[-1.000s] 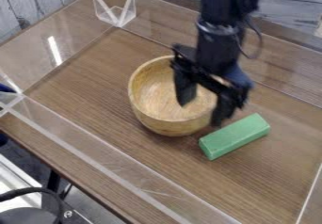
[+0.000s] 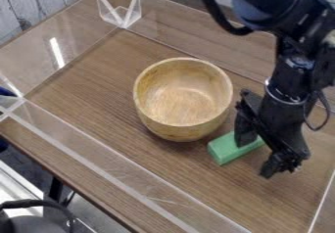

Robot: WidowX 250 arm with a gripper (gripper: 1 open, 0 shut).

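Observation:
My black gripper (image 2: 272, 139) is low at the right, its fingers open and spread around the right end of a green block (image 2: 230, 150) on the wooden table (image 2: 118, 178). The fingers hide part of the block. A round light wooden bowl (image 2: 183, 92) sits just behind and left of the block.
A small clear object (image 2: 119, 10) stands at the back left. The table's left edge runs along the lower left. The front and left of the table are clear.
My arm has come down and to the right from over the bowl to the green block. The block appears not to have shifted in view.

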